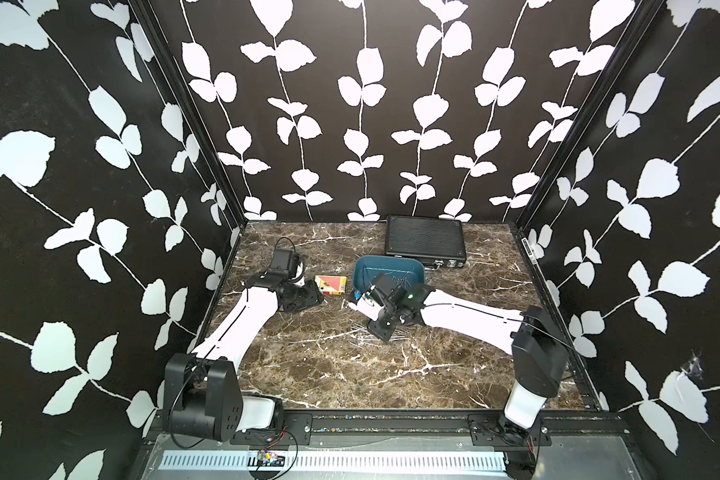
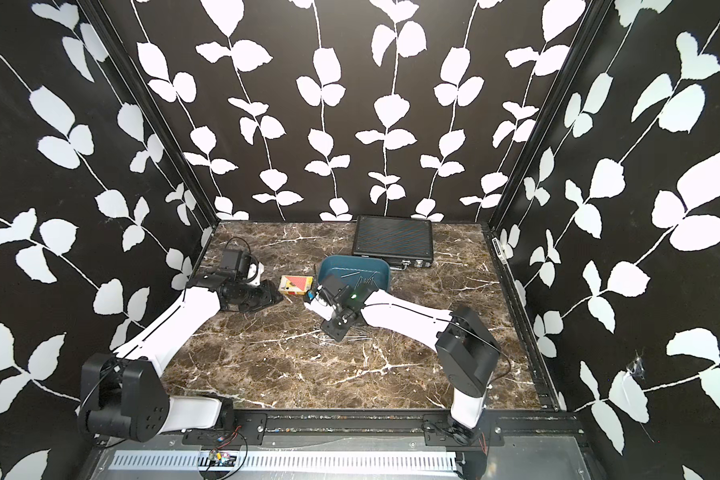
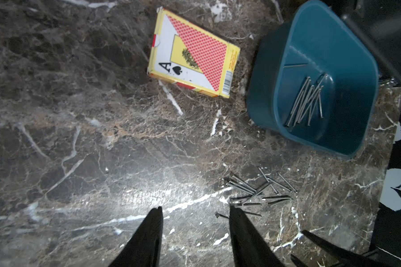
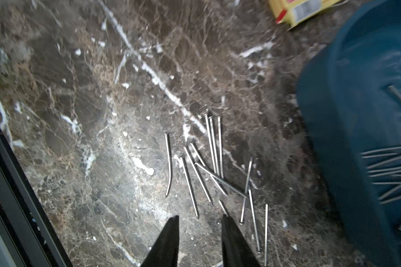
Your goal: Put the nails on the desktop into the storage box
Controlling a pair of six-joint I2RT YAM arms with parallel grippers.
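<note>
Several loose silver nails lie scattered on the dark marbled desktop, in front of the blue storage box. Inside that box rest several more nails. My right gripper is over the loose pile, fingers apart with nothing between them; one nail's end shows just past its right fingertip. Left of the pile, beside the card box, my left gripper hovers with its fingers spread and empty. From the top left view, the right gripper partly covers the nails and the box's front.
A red and yellow playing-card box lies between my left gripper and the storage box. Behind the storage box sits a black case. Bare desktop stretches across the front.
</note>
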